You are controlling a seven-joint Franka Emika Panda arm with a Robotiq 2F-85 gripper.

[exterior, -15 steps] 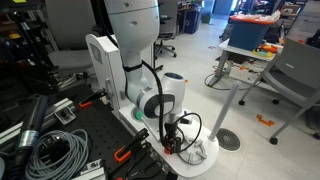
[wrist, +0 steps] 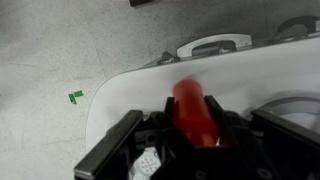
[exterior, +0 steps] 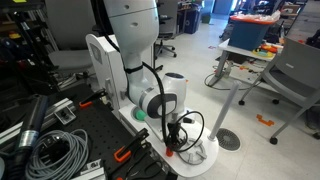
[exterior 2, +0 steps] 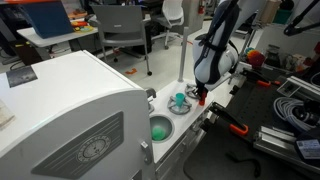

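My gripper is shut on a red object (wrist: 192, 100), which rises between its dark fingers with a rounded top toward the camera. In exterior view 1 the red object (exterior: 169, 153) is a small patch below the gripper, near the front edge of the white counter (exterior: 205, 163). From the other side, exterior view 2 has the red object (exterior 2: 202, 99) upright beneath the arm, close to the counter edge. Whether its bottom touches the counter I cannot tell.
A round grey rack (exterior: 193, 152) lies beside the gripper. Further along the counter are a teal cup (exterior 2: 180, 99) and a round sink (exterior 2: 160, 129) with something green in it. Red-handled clamps (exterior 2: 238, 130) stick out from the dark table. Bare floor (wrist: 50, 70) shows past the counter edge.
The gripper and red object have shifted very slightly downward in exterior view 1, with more red showing. Everything else looks unmoved.
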